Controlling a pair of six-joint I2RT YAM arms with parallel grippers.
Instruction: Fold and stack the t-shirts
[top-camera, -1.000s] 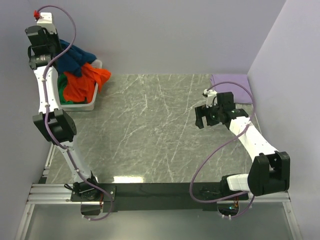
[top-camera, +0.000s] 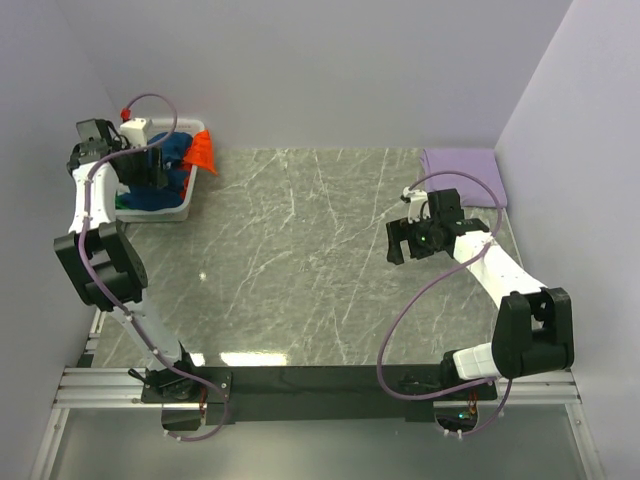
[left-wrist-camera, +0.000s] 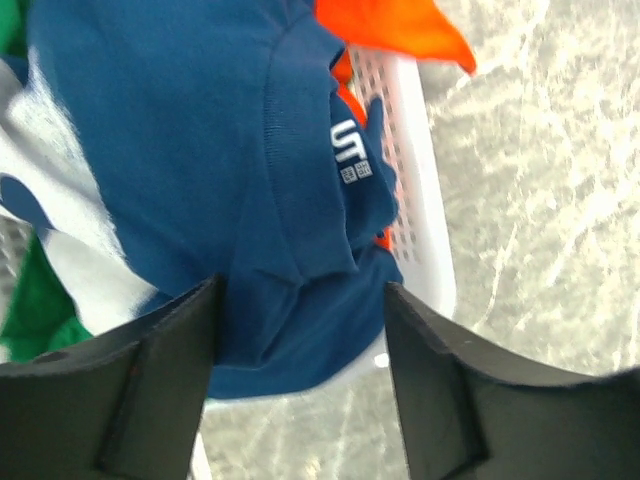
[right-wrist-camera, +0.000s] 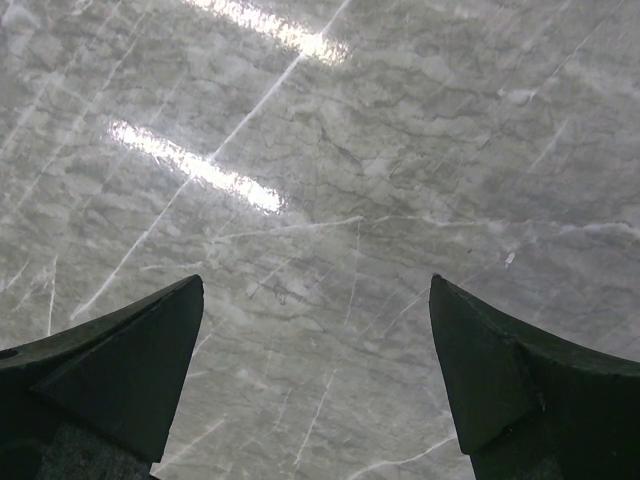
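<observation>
My left gripper (top-camera: 150, 165) is open over a white basket (top-camera: 190, 129) of crumpled shirts at the table's far left. A navy shirt with a white print (left-wrist-camera: 200, 150) lies between and under its fingers in the left wrist view, with orange cloth (left-wrist-camera: 390, 25) and green cloth (left-wrist-camera: 45, 310) around it. My right gripper (top-camera: 410, 238) stands open above bare marble at the right, nothing between its fingers. A folded lilac shirt (top-camera: 465, 170) lies at the back right.
The centre and front of the marble table (top-camera: 290, 260) are clear. Walls border the back and both sides.
My left gripper has come down and toward me over the basket. The navy cloth that was raised now lies in the basket, covering much of the orange. The right arm has shifted slightly.
</observation>
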